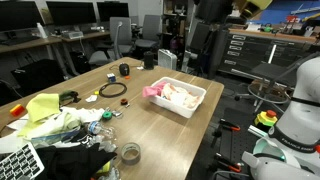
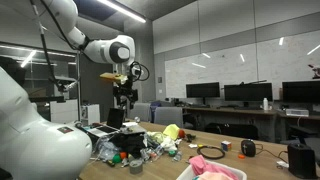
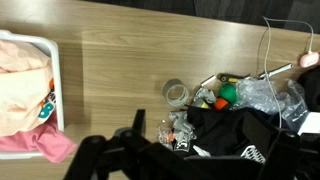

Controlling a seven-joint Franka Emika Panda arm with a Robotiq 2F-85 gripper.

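High above the wooden table, my gripper points downward. Its two dark fingers stand wide apart, open, with no object held between them. Beyond them in the wrist view, a grey tape roll lies on bare wood. To its right is a heap with black cloth, clear plastic and a green round item. At the left edge, a white bin holds cream cloth and pink cloth.
A black cable coil, a dark mug and a black speaker stand toward the table's far side. Yellow cloth lies among the left-hand clutter. Clear wood separates this clutter from the bin.
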